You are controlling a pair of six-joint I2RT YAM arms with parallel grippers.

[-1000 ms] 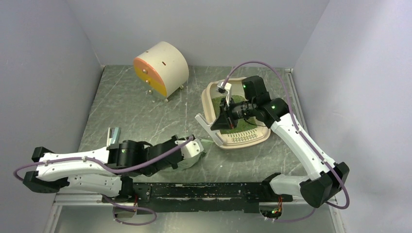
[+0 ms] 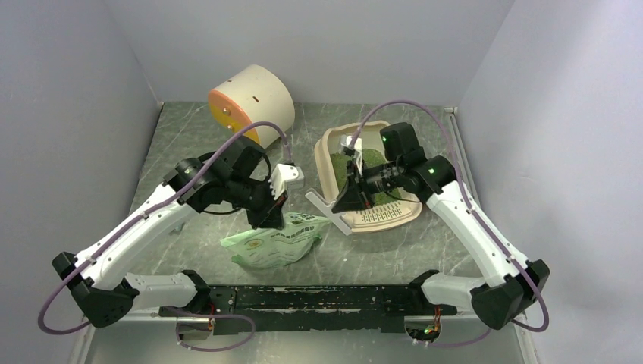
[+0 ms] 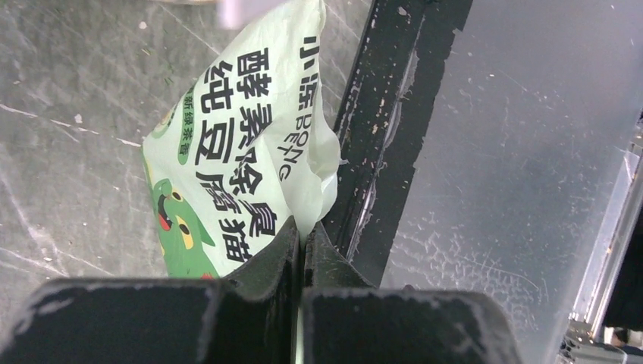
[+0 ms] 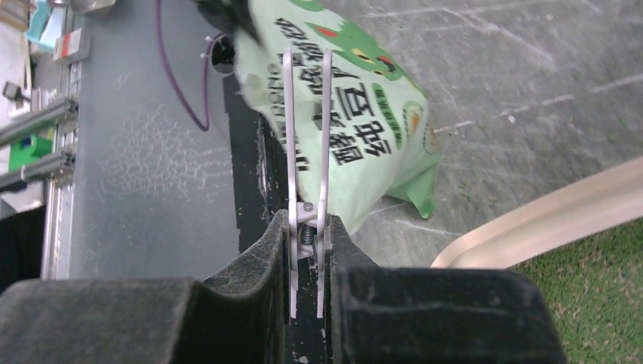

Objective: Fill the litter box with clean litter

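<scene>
A pale green litter bag (image 2: 274, 244) with printed lettering lies at the near centre of the grey surface; my left gripper is shut on a narrow gathered part of it (image 3: 239, 152). My right gripper is shut on a light-coloured bag-sealing clip, its two long arms upright in the right wrist view, beside the bag. The cream litter box (image 2: 383, 218), with green turf (image 4: 591, 296) inside, lies behind and right of the bag.
A cream cylinder with an orange end (image 2: 258, 98) stands at the back left. The surface at far left is largely clear. A dark front edge (image 2: 318, 296) runs close to the bag, and grey walls surround the area.
My left arm has risen and moved toward the back over the bag. My right arm has shifted slightly, with the light bag-sealing clip still in its gripper.
</scene>
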